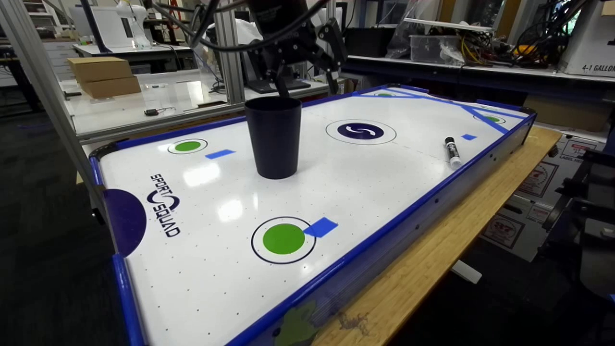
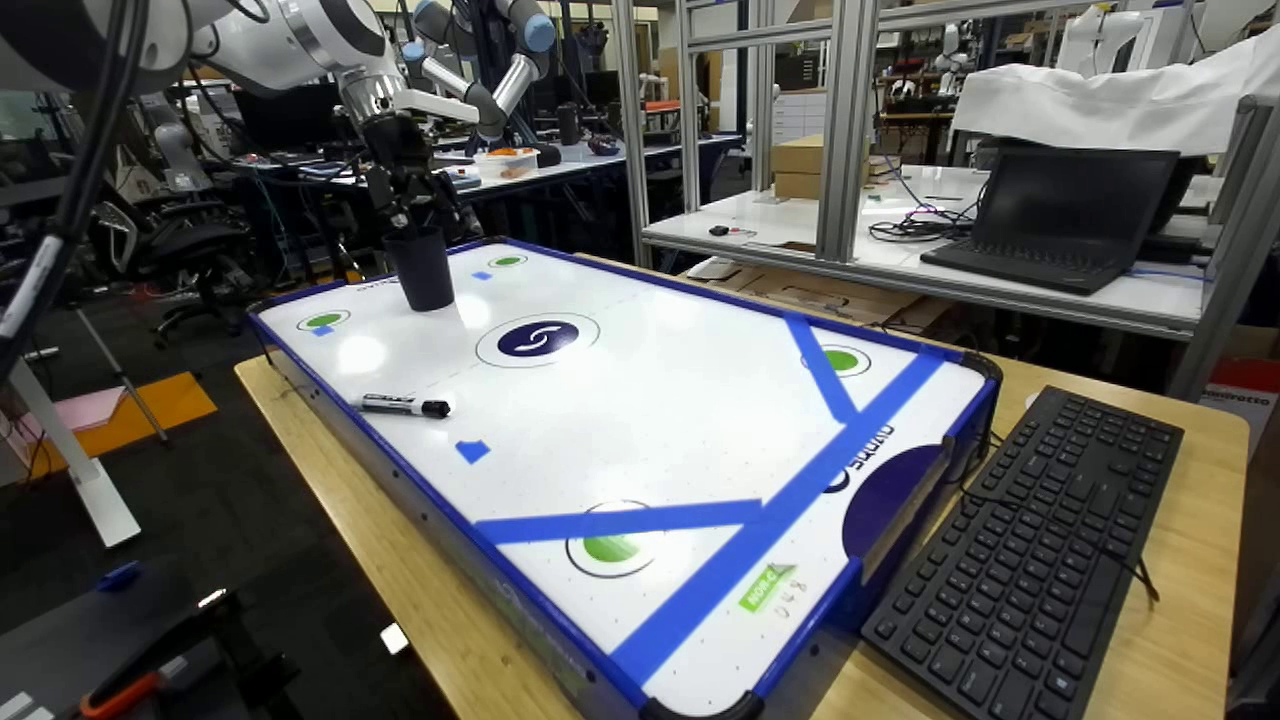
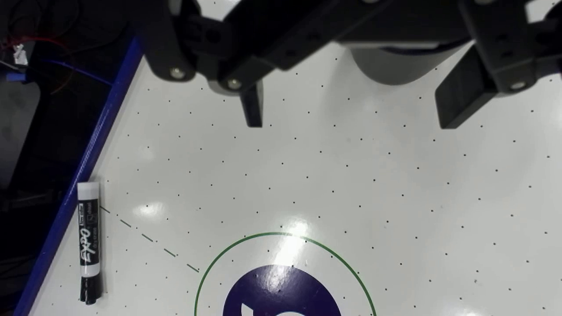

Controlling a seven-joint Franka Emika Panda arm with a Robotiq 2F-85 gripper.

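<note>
Upright on the white table stands a dark, wide-mouthed cup (image 1: 274, 138), its inside hidden from all views. My gripper is open above the table, its two fingers far apart with only bare white surface between their tips. In exterior view 1 the gripper (image 1: 308, 89) hangs at about the height of the cup's rim, behind it. A black and white marker (image 3: 89, 231) lies flat near the table's long blue edge, well away from the gripper. The same marker (image 2: 405, 406) shows in exterior view 2, apart from the cup.
The playing surface (image 1: 369, 184) is bordered by a raised blue rail (image 1: 369, 242). A black keyboard (image 2: 1032, 540) rests past one end. Metal posts (image 2: 846, 132) and a side bench with a laptop (image 2: 1068, 216) flank the far long side. Most of the surface is clear.
</note>
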